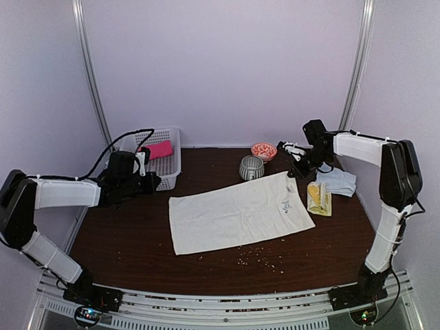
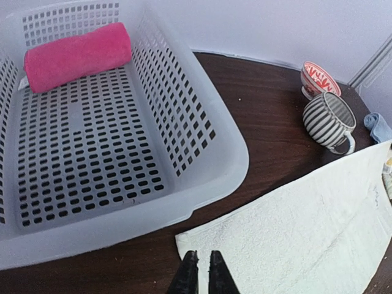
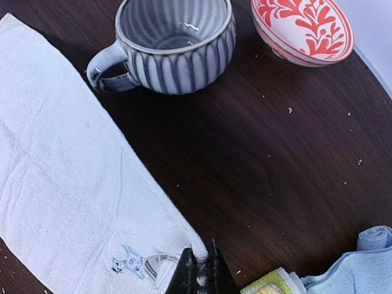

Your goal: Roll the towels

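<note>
A white towel (image 1: pixel 234 216) lies spread at a slant across the table, its blue print near the right end. At its far right corner my right gripper is shut on the cloth edge, which runs between the fingers. My left gripper stands open beside the basket, with a gap between its fingertips; the towel's far left corner (image 2: pixel 182 237) shows free of them, ahead in the left wrist view. A rolled pink towel (image 2: pixel 79 55) rests inside the basket. Yellow-patterned (image 1: pixel 318 199) and light blue (image 1: pixel 337 181) towels lie folded at the right.
The white perforated basket (image 2: pixel 214 144) stands at the back left, close to my left gripper. A striped mug (image 3: pixel 177 67) and a red-and-white bowl (image 3: pixel 303 30) stand behind the towel. Crumbs (image 1: pixel 261 261) are scattered in front; the table's front left is bare.
</note>
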